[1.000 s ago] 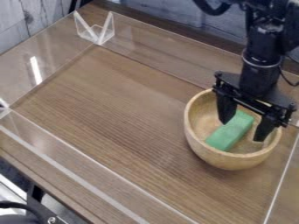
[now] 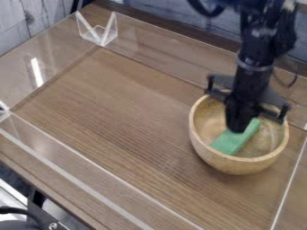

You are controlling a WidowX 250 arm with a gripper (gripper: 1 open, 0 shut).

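Note:
A tan bowl (image 2: 216, 158) sits on the wooden table (image 2: 108, 117) at the right of the camera view, a green oblong object (image 2: 234, 137) lying inside it. My black gripper (image 2: 246, 112) is over the far part of the bowl, its fingers pointing down around the upper end of the green object. The fingers are blurred, and I cannot tell whether they touch it or how far apart they are.
A small clear plastic V-shaped piece (image 2: 96, 29) stands at the back left of the table. The left and middle of the table are otherwise clear. A wall edge runs along the back.
The gripper has moved a little left and toward the far side of the bowl. The green object and bowl look nearly in place.

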